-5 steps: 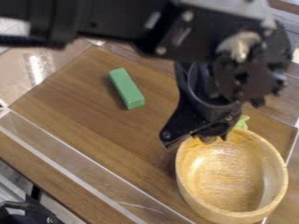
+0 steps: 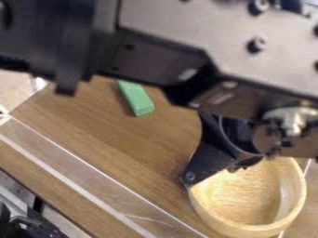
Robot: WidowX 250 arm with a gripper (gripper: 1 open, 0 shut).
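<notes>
My gripper is large and dark in the upper right, low over the back-left rim of a light wooden bowl. Its fingertip reaches down by that rim; whether the fingers are open or shut is hidden by the arm's body. A green block lies on the wooden board to the left.
The wooden board has free room left of the bowl and around the block. A clear-edged strip runs along its lower left, with dark hardware at the bottom left corner.
The arm has come down and forward, growing larger in view and now covering the green object seen behind the bowl.
</notes>
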